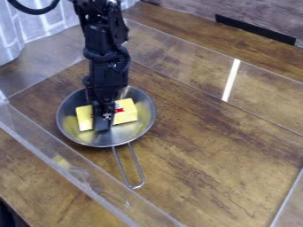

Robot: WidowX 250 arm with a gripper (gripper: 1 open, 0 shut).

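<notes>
My black gripper point(104, 117) reaches down from the top of the view into a small metal pan point(78, 133) with a wire handle pointing toward the front. A yellow block point(126, 110) with a small red mark lies in the pan, partly hidden behind my fingers. The fingertips are down at the block; whether they grip it is hard to see.
The wooden table point(213, 151) is mostly clear to the right of the pan. Clear plastic panels run along the left and front-left, close to the pan. A white strip point(232, 80) lies on the wood at the right.
</notes>
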